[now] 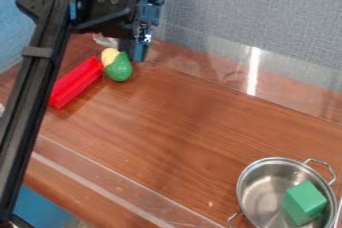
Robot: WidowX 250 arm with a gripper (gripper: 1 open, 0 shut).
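Observation:
My gripper (134,44) is at the back left, partly behind the dark arm, low over the table just behind a green pear-shaped object (118,69) and a yellow one (110,54). Its fingers are too small and hidden to make out clearly. A red bar (76,83) lies to their left. A green block (303,202) sits inside a steel pot (265,180) at the front right.
The wooden table (181,122) is clear in the middle. A grey wall (254,22) stands along the back, with a clear strip at its foot. A blue area lies beyond the table's left edges.

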